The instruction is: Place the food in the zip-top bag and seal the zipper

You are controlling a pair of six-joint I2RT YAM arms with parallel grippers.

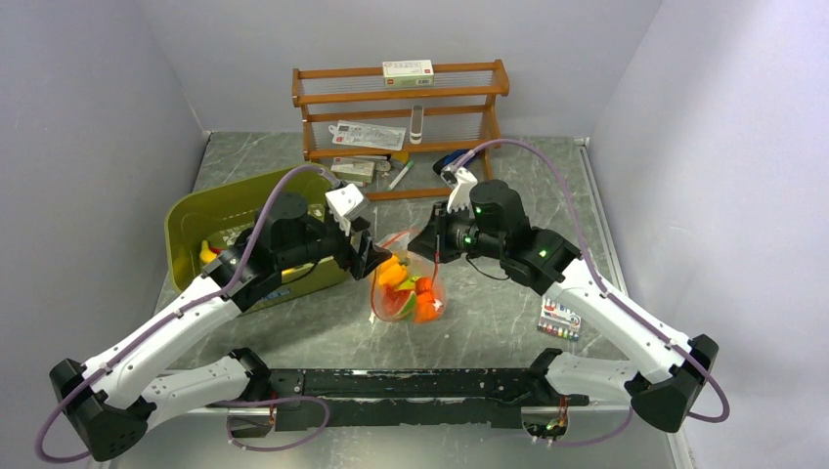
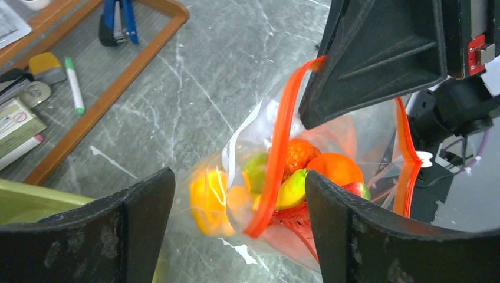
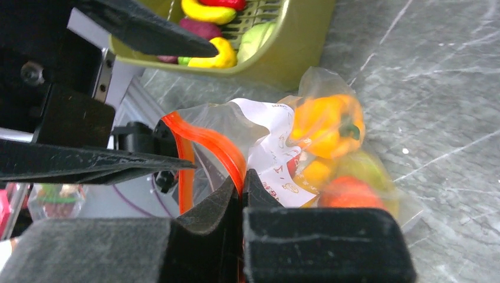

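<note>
A clear zip top bag (image 1: 395,301) with an orange zipper rim hangs mouth-up in the top view, toy food inside. The left wrist view shows an orange fruit (image 2: 335,167), a yellow-green piece (image 2: 292,190) and a yellow pepper (image 2: 209,197) through the film. In the right wrist view, my right gripper is shut with the orange zipper strip (image 3: 219,143) pinched between its fingertips. My left gripper stands open, its fingers spread on either side of one orange rim; the lower finger (image 3: 135,163) appears close against the strip.
At the left is a green basket (image 1: 178,234) holding more toy food. Behind stands a wooden rack (image 1: 396,99) with boxes and tools. A marker box (image 1: 559,319) lies at the right; the table (image 1: 489,332) in front is clear.
</note>
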